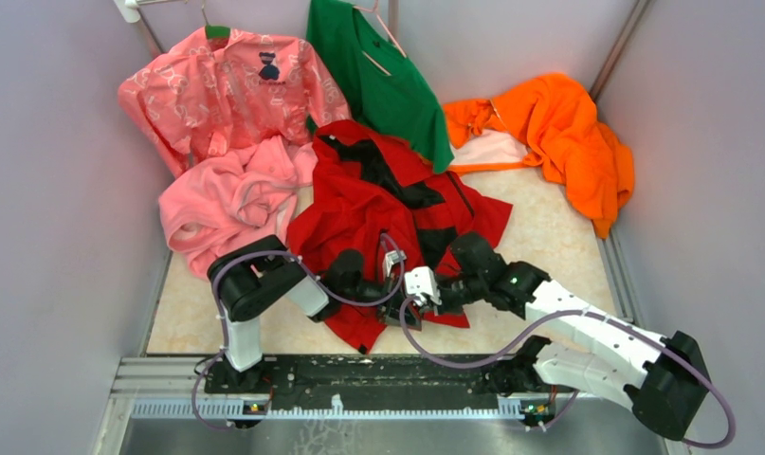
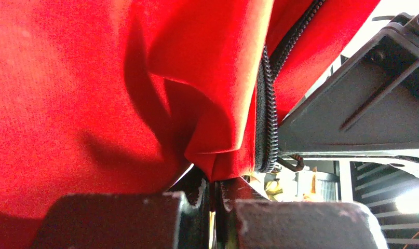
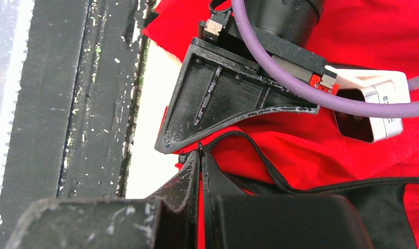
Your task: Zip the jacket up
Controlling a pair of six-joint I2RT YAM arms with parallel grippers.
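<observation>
The red jacket lies spread on the table with its black lining showing. Its black zipper runs beside red folds in the left wrist view, and curves to the fingertips in the right wrist view. My left gripper is shut at the jacket's front edge, red cloth reaching into its fingertips. My right gripper is shut at the zipper's lower end, close against the left gripper; whether it pinches anything is hard to tell. Both grippers crowd together at the bottom middle of the jacket.
A pink garment, a pink patterned jacket, a green top and an orange garment surround the red jacket. Bare table shows at right. The black table edge is close by.
</observation>
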